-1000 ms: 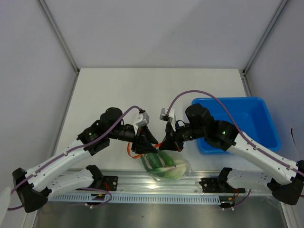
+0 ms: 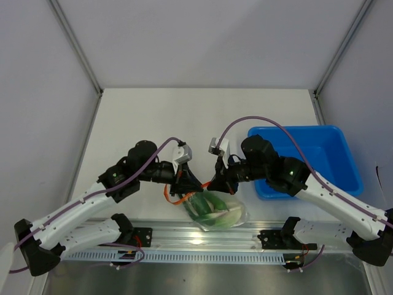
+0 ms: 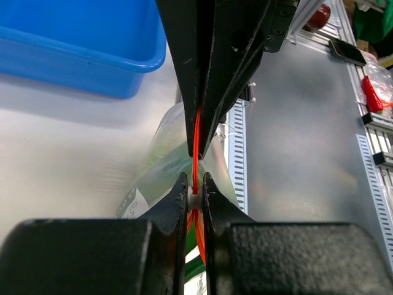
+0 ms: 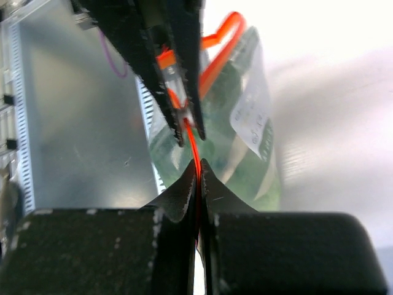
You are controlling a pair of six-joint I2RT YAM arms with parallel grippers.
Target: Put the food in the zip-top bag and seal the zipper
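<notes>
The clear zip top bag (image 2: pixel 224 215), holding green and pale food, hangs at the front edge of the table, with an orange zipper strip (image 3: pixel 196 166) along its top. My left gripper (image 2: pixel 191 190) is shut on the zipper, at the grey slider (image 3: pixel 195 198). My right gripper (image 2: pixel 221 187) is shut just beside it, the thin orange strip running into its fingertips in both wrist views. A white label (image 4: pixel 249 104) shows on the bag's side.
A blue bin (image 2: pixel 313 147) stands at the right, close to the right arm. The white table (image 2: pixel 141 110) is clear at the back. A metal rail runs along the front edge.
My left gripper has shifted slightly along the zipper beside the right one. The right arm has barely moved, and the bag has shifted a little.
</notes>
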